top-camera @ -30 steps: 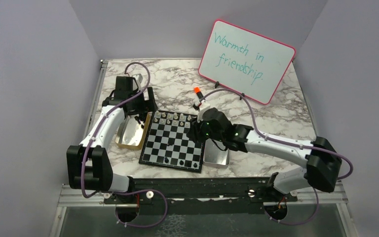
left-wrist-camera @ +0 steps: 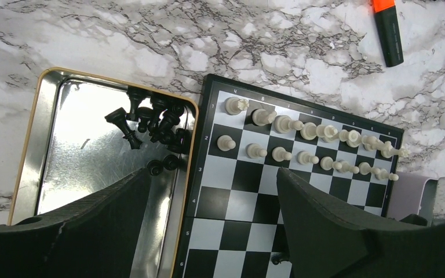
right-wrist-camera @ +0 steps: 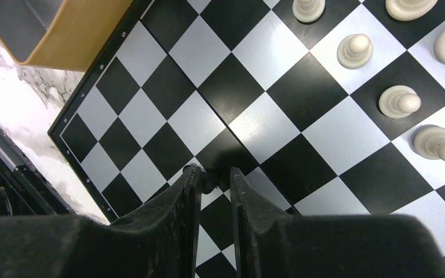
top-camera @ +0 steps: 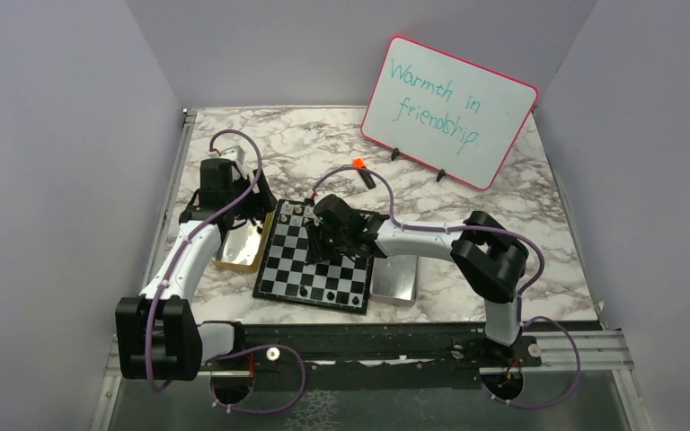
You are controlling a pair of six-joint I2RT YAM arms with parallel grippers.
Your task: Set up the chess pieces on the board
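White pieces (left-wrist-camera: 256, 151) stand in two rows along the far side of the chessboard (top-camera: 280, 256). Near mid-board a black piece (right-wrist-camera: 208, 184) lies on its side. Just above it is my right gripper, its fingers a small gap apart; the piece shows in line with that gap, partly covered by one finger, and no grip on it shows. My left gripper is wide apart and empty, above the gold-rimmed tray (left-wrist-camera: 92, 179) and the board's left edge. Several black pieces (left-wrist-camera: 132, 132) lie jumbled in the tray's far right corner.
Black pieces (top-camera: 331, 295) stand along the board's near side. An empty-looking tray (top-camera: 397, 278) sits at the board's right. Behind the board lies a black marker with an orange end (top-camera: 364, 173); a whiteboard (top-camera: 449, 112) stands at the back right.
My right gripper has travelled left from the board's right edge to over the lying black piece. The left gripper has shifted slightly left and toward the front, over the tray.
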